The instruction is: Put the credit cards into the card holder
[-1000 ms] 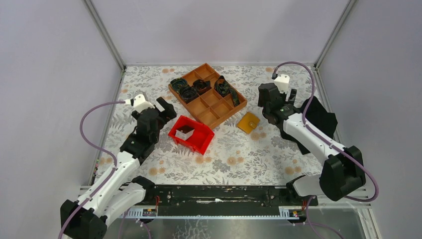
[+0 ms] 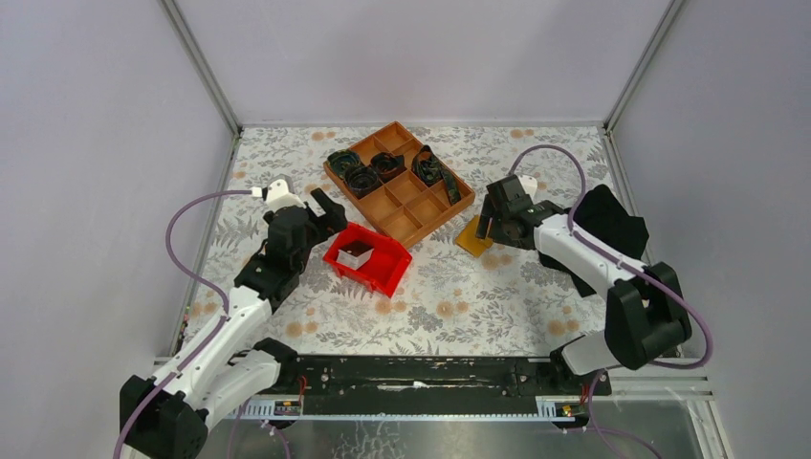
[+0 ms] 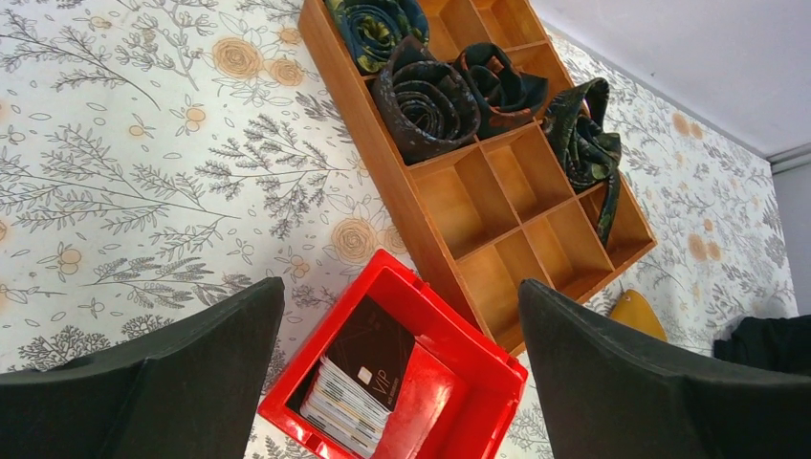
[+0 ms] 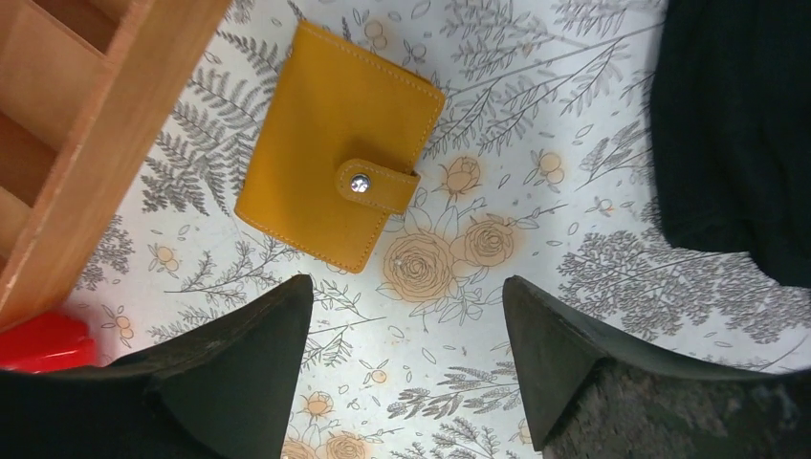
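The mustard-yellow card holder (image 4: 316, 143) lies flat on the patterned tabletop, its snap strap fastened. In the top view part of the holder (image 2: 471, 239) is covered by the right arm. Above it my right gripper hangs with its fingers apart and nothing between them. A stack of cards (image 3: 342, 406) stands in the red bin (image 3: 463, 360), with a dark card marked VIP (image 3: 371, 353) at its upper side. My left gripper is open and empty over the bin, its fingers on either side of it in the wrist view.
A wooden compartment box (image 2: 411, 225) stands behind the red bin, with several rolled dark patterned fabric pieces (image 2: 363, 180) in it. Black cloth (image 2: 612, 225) lies at the right. The front middle of the table is clear.
My right gripper has moved left and toward the front, from beyond the holder's right side to over it. My left gripper has shifted slightly right.
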